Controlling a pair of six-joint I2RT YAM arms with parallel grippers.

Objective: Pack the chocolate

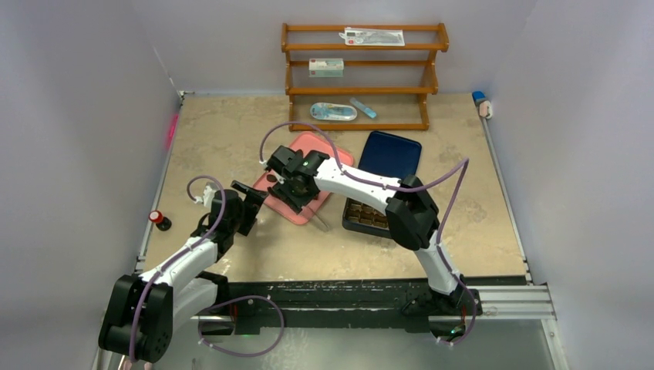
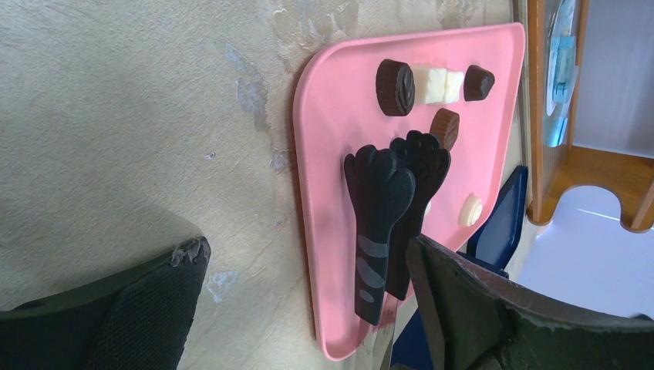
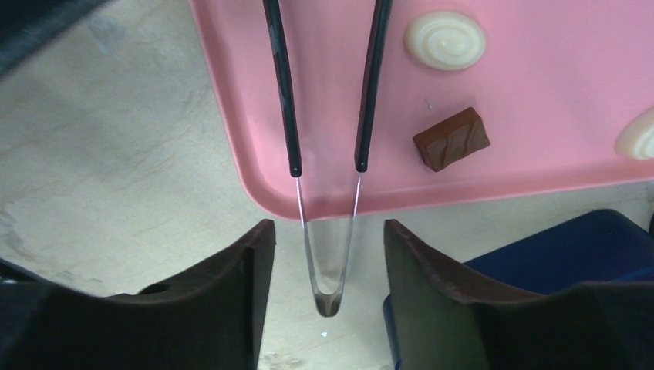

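Observation:
Several dark and white chocolates, such as a brown piece (image 3: 451, 139) and a white round one (image 3: 445, 40), lie on the pink tray (image 2: 324, 116). Black-handled tongs (image 2: 374, 223) rest on the tray, metal bend past its edge. My right gripper is above that bend, fingers apart, one either side of it, nothing visibly clamped. My left gripper stands open at the tray's left, nothing between its fingers. The dark box (image 1: 366, 216) with compartments is partly hidden under the right arm; its navy lid (image 1: 389, 154) lies behind it.
A wooden rack (image 1: 362, 89) with packages stands at the back. A red-capped bottle (image 1: 160, 221) is at the left edge. The table is clear at the back left and far right.

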